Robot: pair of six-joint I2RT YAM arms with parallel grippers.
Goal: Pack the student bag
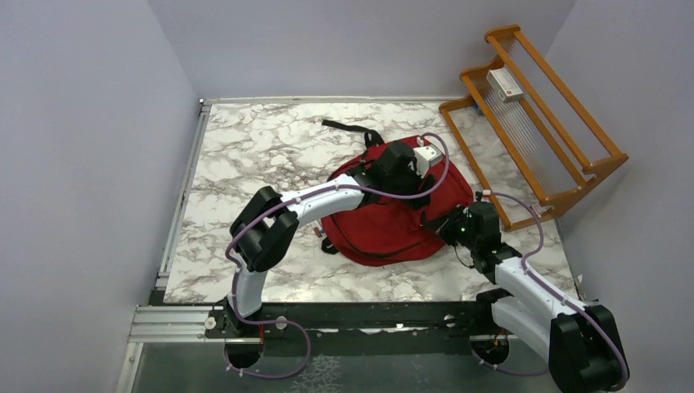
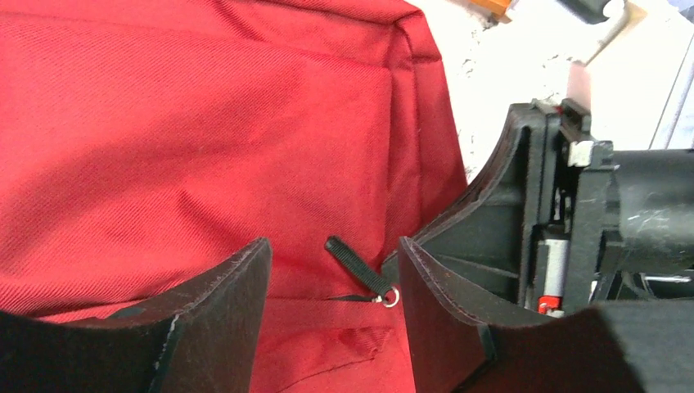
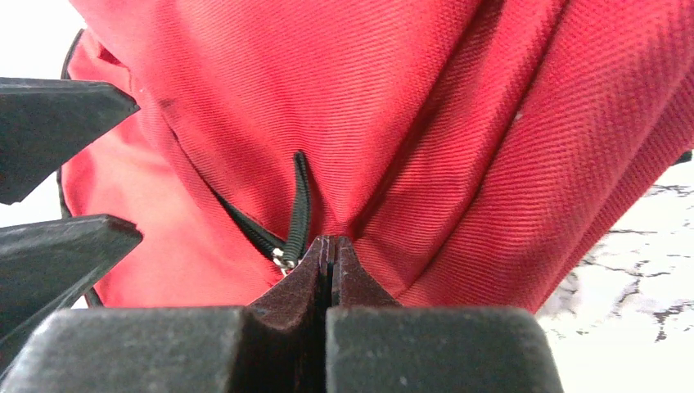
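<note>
A red bag [image 1: 368, 233] with black straps lies on the marble table. My left gripper [image 1: 417, 196] hangs over it; in the left wrist view its fingers [image 2: 213, 319] stand apart above a black zipper pull [image 2: 352, 264], with nothing between them. My right gripper [image 1: 442, 225] is at the bag's right side; in the right wrist view it is shut [image 3: 331, 254], tips beside the zipper pull [image 3: 299, 196]. Whether it pinches any fabric or metal there I cannot tell. The left gripper's fingers also show at the left of that view.
A wooden rack [image 1: 532, 106] with a white box [image 1: 505, 84] stands at the back right, close to the bag. The table's left part [image 1: 237, 155] is clear.
</note>
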